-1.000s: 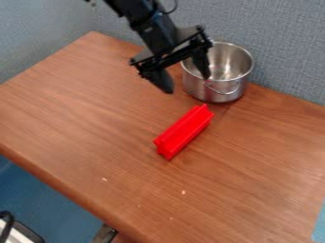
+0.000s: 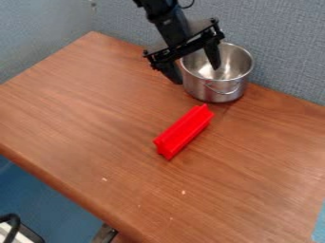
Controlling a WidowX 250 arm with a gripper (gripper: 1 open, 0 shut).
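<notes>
My black gripper (image 2: 193,59) hangs open over the left side of a steel pot (image 2: 223,84) at the back of the table, one finger reaching over or into the pot, the other down by its left wall. Whether it touches the pot cannot be told. A red block (image 2: 184,131) lies on the wooden table in front of the pot.
The wooden table (image 2: 89,114) is clear to the left and in front. Grey padded walls (image 2: 286,57) stand behind the pot and at the left. The table's front left edge drops to a blue floor.
The gripper has moved right and slightly up, toward the pot. The pot and red block have not visibly moved.
</notes>
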